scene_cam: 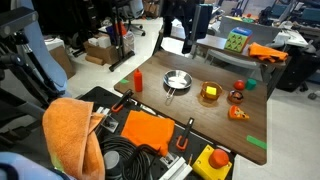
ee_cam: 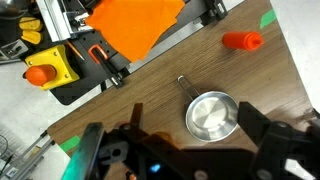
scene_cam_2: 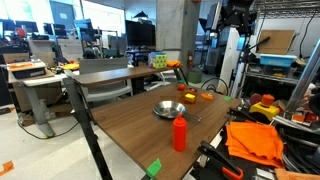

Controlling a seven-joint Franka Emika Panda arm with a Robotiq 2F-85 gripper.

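Note:
High above the wooden table (scene_cam: 200, 115), my gripper stands open and empty, its fingers spread to either side in the wrist view. Between them, far below, lies a small silver pan (ee_cam: 212, 117) whose handle points toward the table's front edge. A red bottle (scene_cam: 138, 80) stands upright left of the pan in exterior view 1. To the pan's right sits an amber-brown container (scene_cam: 210, 91) with yellow inside. Farther right are a round red item (scene_cam: 236, 97) and an orange-red wedge (scene_cam: 238, 113). My fingers partly cover these right-hand items in the wrist view.
An orange cloth (scene_cam: 148, 130), black cables (scene_cam: 140, 160) and a yellow box with a red button (scene_cam: 213, 162) lie along the front. A raised shelf (scene_cam_2: 110, 75) runs behind the table. Bare wood surrounds the pan.

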